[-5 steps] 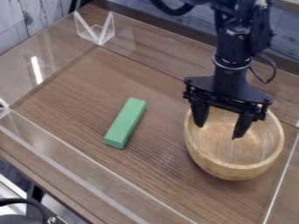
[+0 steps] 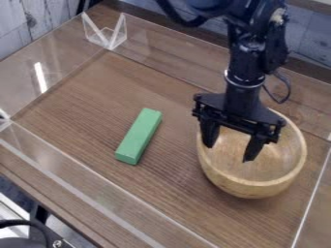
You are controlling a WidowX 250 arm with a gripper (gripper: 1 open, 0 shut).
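Observation:
A black robot gripper hangs over a round wooden bowl, its two fingers spread open at the bowl's back rim and reaching down toward the inside. Nothing shows between the fingers. A green rectangular block lies on the wooden table to the left of the bowl, apart from it.
The wooden table is mostly clear to the left and front. A clear plastic V-shaped piece stands at the back left, another sits at the left edge. Dark cables lie at the lower left corner.
The gripper has shifted slightly left since about a second ago. The bowl has shifted slightly left with the gripper; the green block looks unchanged.

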